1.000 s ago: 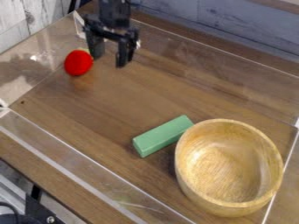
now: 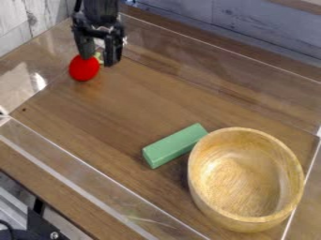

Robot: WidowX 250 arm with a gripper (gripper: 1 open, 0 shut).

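Observation:
My dark gripper (image 2: pixel 98 52) hangs at the upper left, open, just above and around a red round object (image 2: pixel 83 68) on the wooden table (image 2: pixel 150 108). A small yellow-green thing (image 2: pixel 98 56) is partly hidden behind the gripper. A green block (image 2: pixel 175 145) lies lower centre, beside a large wooden bowl (image 2: pixel 246 180) at the lower right.
A wall runs along the back and a pale surface borders the left edge. The middle and back right of the table are clear.
My gripper has moved slightly left and is now close to the red object. The block and bowl have not moved.

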